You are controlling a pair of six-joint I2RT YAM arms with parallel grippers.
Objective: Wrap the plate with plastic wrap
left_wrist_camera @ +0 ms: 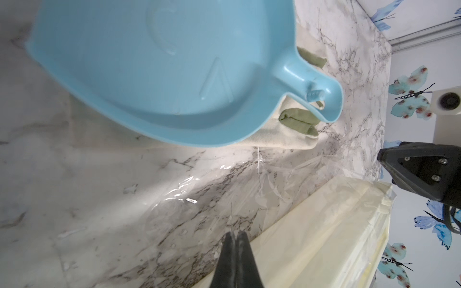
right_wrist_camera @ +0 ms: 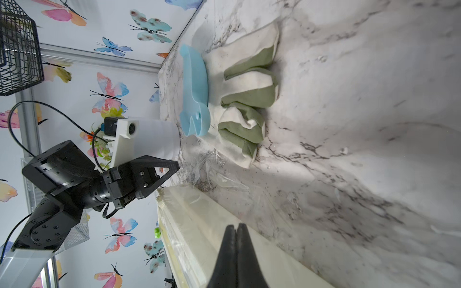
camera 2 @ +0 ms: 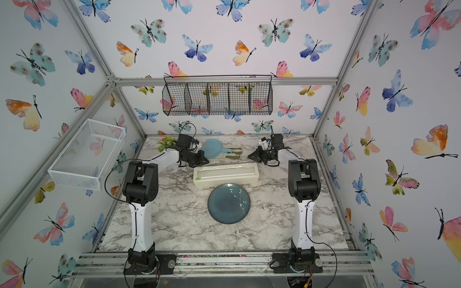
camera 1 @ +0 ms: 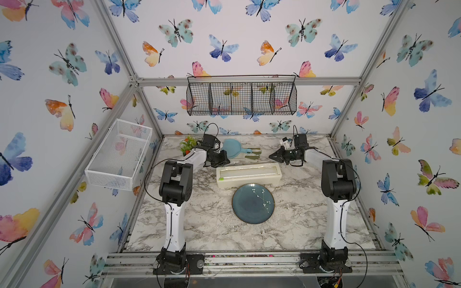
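A dark blue plate (camera 1: 253, 203) with a pale blossom pattern lies bare on the marble table. Right behind it sits the cream wrap box (camera 1: 248, 182), long side toward the plate. Clear plastic wrap (left_wrist_camera: 269, 184) spreads, wrinkled and shiny, from the box onto the table behind it. My left gripper is shut at the box's far left edge; whether any film is caught in its fingertips cannot be told. Over by the box's far right side, my right gripper is shut too, nothing showing between its fingers.
A light blue dustpan-shaped tool (left_wrist_camera: 158, 62) rests on a folded cream and green cloth (right_wrist_camera: 247, 100) behind the box. A potted plant (camera 1: 187, 144) stands behind my left arm. The table's front is clear.
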